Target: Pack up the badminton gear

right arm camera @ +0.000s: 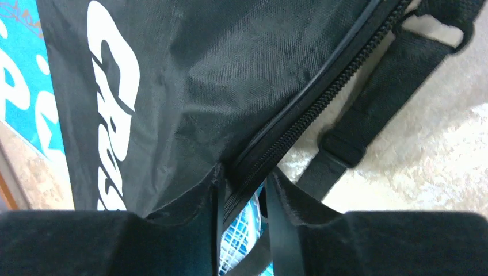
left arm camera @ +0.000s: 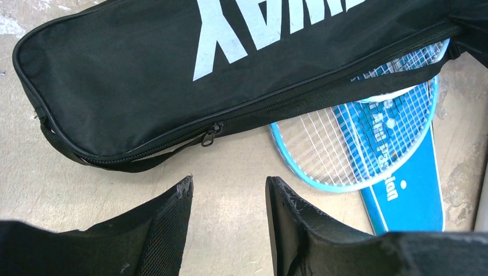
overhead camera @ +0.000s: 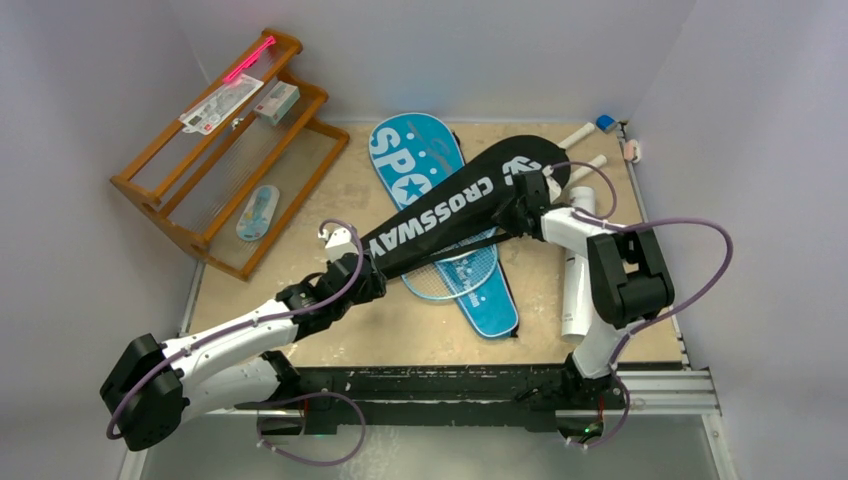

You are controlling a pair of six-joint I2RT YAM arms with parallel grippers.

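Observation:
A long black CROSSWAY racket bag (overhead camera: 460,205) lies diagonally over the blue racket case (overhead camera: 415,150) and part of a blue-rimmed racket (overhead camera: 432,287). Two white handles (overhead camera: 577,135) stick out at the bag's upper right end. Close to the bag's narrow end, my left gripper is open and empty; the zip pull (left arm camera: 210,134) sits on the edge just beyond its fingers. Part open, my right gripper has its fingers on either side of the bag's zipped edge (right arm camera: 305,118). Whether they press on it is unclear.
On the right a white tube (overhead camera: 577,290) stands lengthwise near the right arm. A wooden shelf (overhead camera: 325,150) with small items occupies the upper left. A small blue object (overhead camera: 606,123) rests in the back right corner. Bare tabletop (overhead camera: 400,335) shows at front middle.

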